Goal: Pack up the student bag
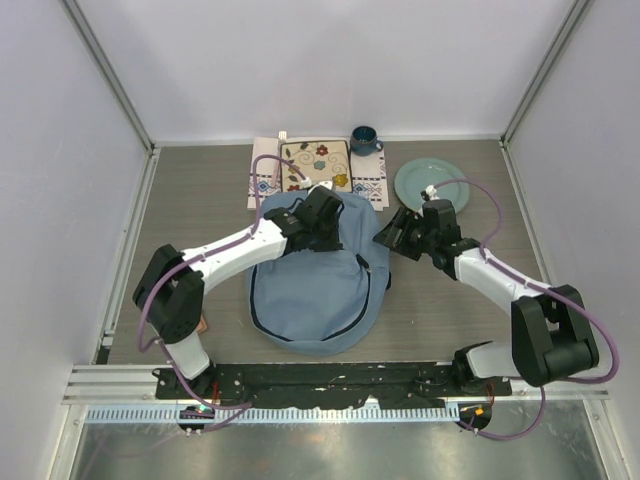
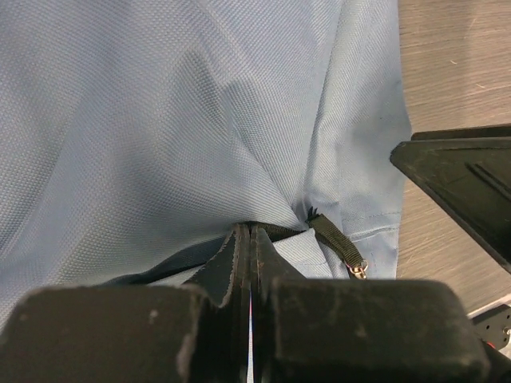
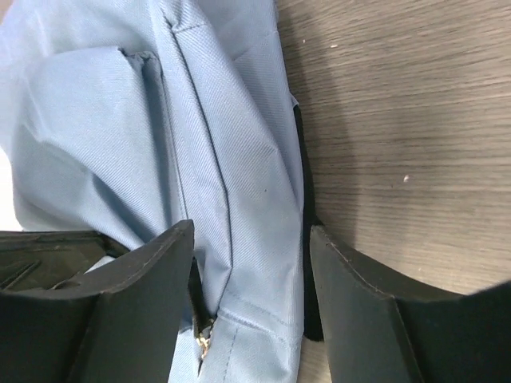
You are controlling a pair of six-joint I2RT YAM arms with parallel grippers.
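Note:
A blue-grey fabric bag (image 1: 310, 295) lies flat in the middle of the table, with a black zipper (image 2: 188, 255) curving across it. My left gripper is shut, its tips touching the cloth at the zipper's opening; nothing clear shows between them. Right of those tips is the zipper's end tab (image 2: 339, 241) with a metal pull. At the bag's right side, my right gripper stands open. Its fingers (image 3: 172, 247) are spread over the bag's side edge, with cloth and a black strap (image 3: 310, 239) lying in the gap.
Behind the bag lie a floral-patterned item (image 1: 318, 163) and a patterned cloth (image 1: 369, 180). A dark blue mug (image 1: 365, 141) stands at the back, a green plate (image 1: 432, 180) at back right. Bare table shows left and right of the bag.

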